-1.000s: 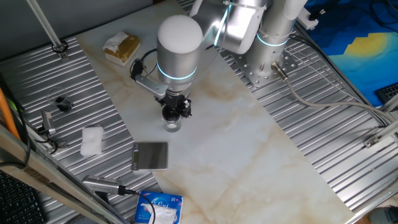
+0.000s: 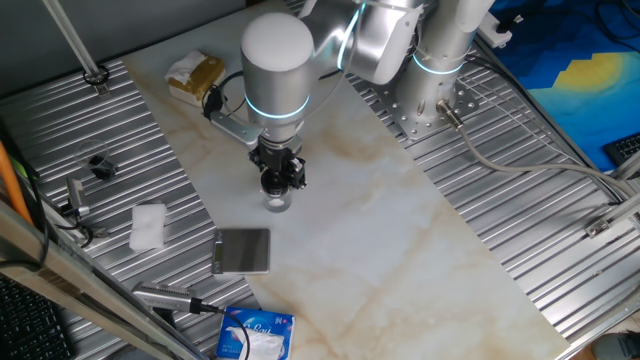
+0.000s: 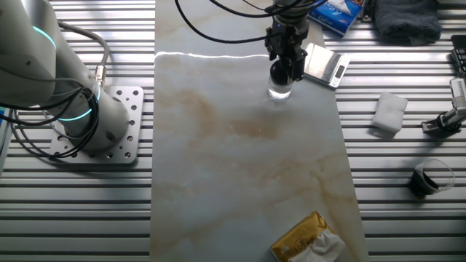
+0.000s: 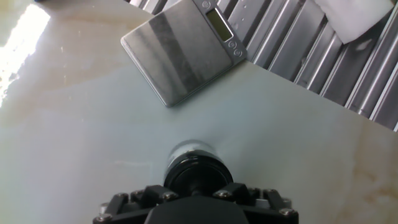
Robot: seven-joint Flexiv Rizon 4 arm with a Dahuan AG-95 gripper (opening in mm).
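A small clear jar with a dark top stands on the marbled board, directly beneath my gripper. In the second exterior view the jar's glass shows below the dark fingers, which hide part of its upper end. From the wrist, the round black top appears at the bottom middle, between the two sides of my gripper. Whether the fingers press on it or stand slightly apart does not show. A flat silver scale lies on the board close to the jar, apart from it.
A blue tissue pack lies past the scale, and a yellow tissue pack sits at the board's other end. On the slatted metal table are a white pad and a clear cup. The board's middle is clear.
The arm's upper housing has shifted slightly left and now stands more upright above the jar. The jar and the scale have stayed in place.
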